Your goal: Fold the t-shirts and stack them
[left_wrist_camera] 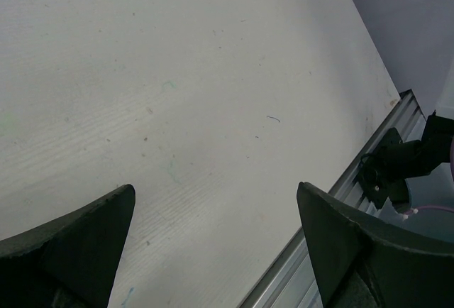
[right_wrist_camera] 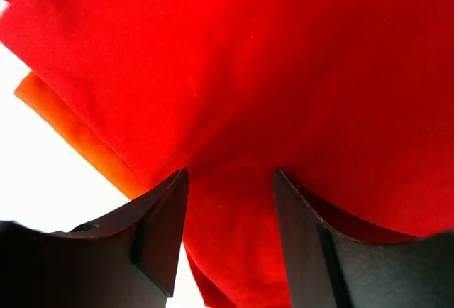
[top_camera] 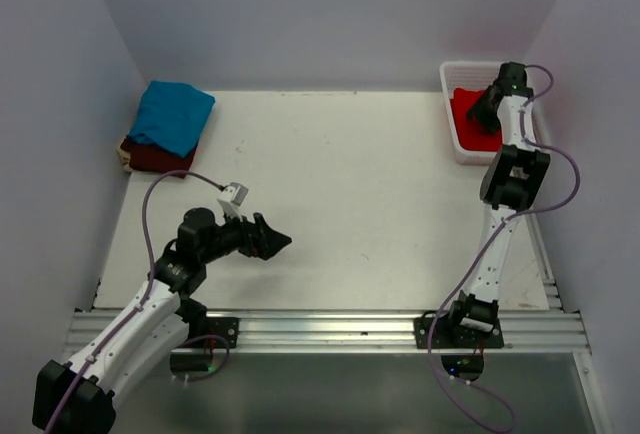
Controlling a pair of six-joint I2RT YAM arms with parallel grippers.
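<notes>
My right gripper (top_camera: 486,114) is down inside the white basket (top_camera: 450,154) at the back right, over red cloth (top_camera: 467,104). In the right wrist view its parted fingers rest at the red fabric (right_wrist_camera: 198,59), with an orange edge (right_wrist_camera: 78,130) beneath; whether any cloth is pinched is unclear. My left gripper (top_camera: 268,239) hangs open over the left-front table, with only bare surface (left_wrist_camera: 184,109) below it. A stack at the back left has a blue shirt (top_camera: 172,114) on dark red (top_camera: 155,159) and beige cloth.
The middle of the white table (top_camera: 330,194) is clear. Grey walls surround the back and sides, and a metal rail (top_camera: 320,324) runs along the front edge.
</notes>
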